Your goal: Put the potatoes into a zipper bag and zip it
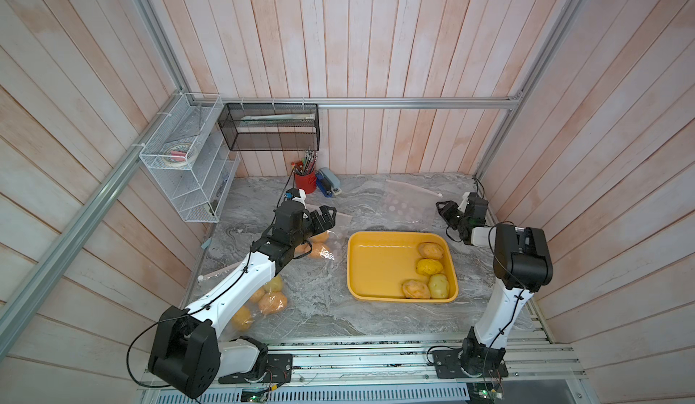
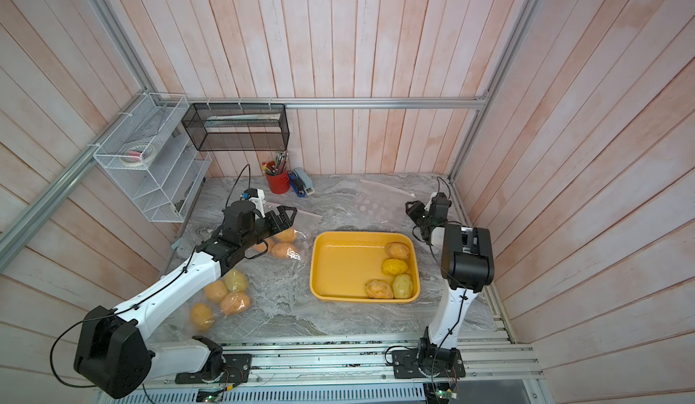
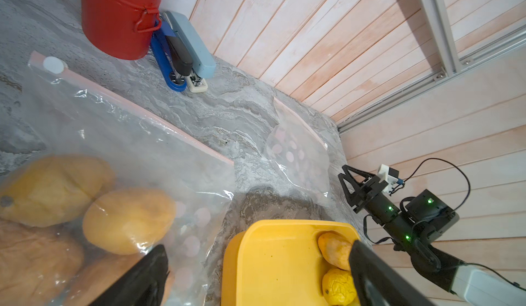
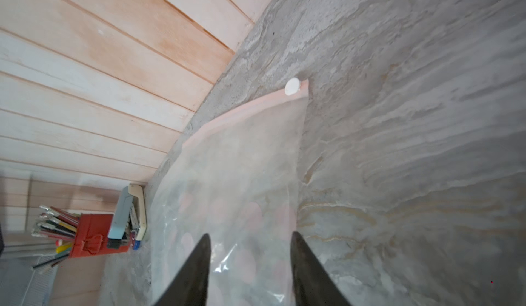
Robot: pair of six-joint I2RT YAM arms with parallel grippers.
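An empty zipper bag [image 1: 409, 197] with a pink strip lies at the back right, left of my right gripper [image 1: 443, 208]. In the right wrist view that gripper's part open fingers [image 4: 200, 267] are low at the bag's near part; whether they touch it I cannot tell. My left gripper [image 1: 323, 217] stands open above a bag of potatoes [image 3: 126, 218], holding nothing. More bagged potatoes [image 2: 235, 302] lie at the front left. The yellow tray [image 1: 376, 266] holds several potatoes [image 2: 396, 266] along its right side.
A red pen cup [image 1: 306, 183] and staplers [image 3: 186, 48] stand at the back, below a black wire basket [image 1: 268, 136]. A white wire shelf [image 1: 181, 179] hangs on the left. The counter before the yellow tray is clear.
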